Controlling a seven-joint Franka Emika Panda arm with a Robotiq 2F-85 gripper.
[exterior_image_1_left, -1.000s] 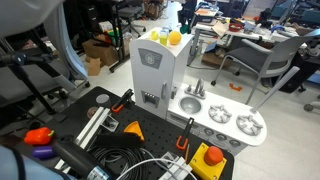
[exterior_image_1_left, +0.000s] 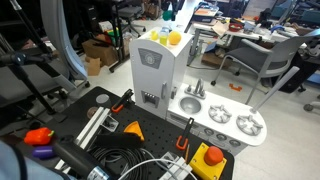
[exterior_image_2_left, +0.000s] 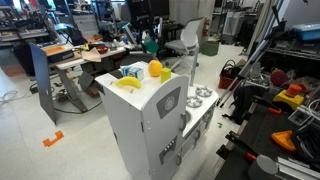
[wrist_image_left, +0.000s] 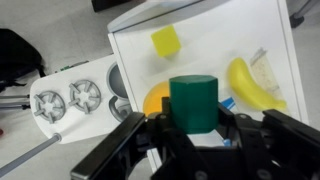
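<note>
My gripper is shut on a green object (wrist_image_left: 193, 100), round-topped in the wrist view, and it hangs above the top of a white toy cabinet (exterior_image_2_left: 128, 94). The green object (exterior_image_2_left: 150, 46) also shows over the cabinet in exterior view 2, and at the top of exterior view 1 as a small green patch (exterior_image_1_left: 168, 14). On the cabinet top lie a yellow banana (wrist_image_left: 250, 85), a yellow block (wrist_image_left: 166, 41) and an orange round item (wrist_image_left: 155, 98), partly covered by the green object. A blue-and-white item (exterior_image_2_left: 133, 70) sits there too.
Beside the cabinet runs a low white toy counter (exterior_image_1_left: 222, 104) with a sink (exterior_image_1_left: 190, 104) and round burners (exterior_image_1_left: 250, 125). A black table with cables (exterior_image_1_left: 125, 155) and a yellow box with a red button (exterior_image_1_left: 212, 156) stand in front. A grey chair (exterior_image_1_left: 262, 55) is behind.
In exterior view 1, the green object and gripper have moved left, from the cabinet's right side to over its top. The things on the cabinet look unmoved.
</note>
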